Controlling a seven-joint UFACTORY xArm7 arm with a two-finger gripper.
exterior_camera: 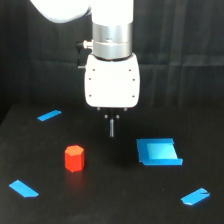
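Note:
A red block (pixel 74 158), roughly hexagonal in outline, sits on the dark table at the left of the camera view. My gripper (pixel 112 128) hangs above the table, to the right of the block and behind it in the view, clear of it. Its fingertips look like one narrow light strip under the white hand, so it appears shut. Nothing shows between them. To the right lies a blue square (pixel 158 152) with a lighter blue inner area; nothing rests on it.
Blue tape strips mark the table: one at the back left (pixel 49 115), one at the front left (pixel 23 188) and one at the front right (pixel 195 197). A dark curtain (pixel 180 50) hangs behind. The front middle of the table is bare.

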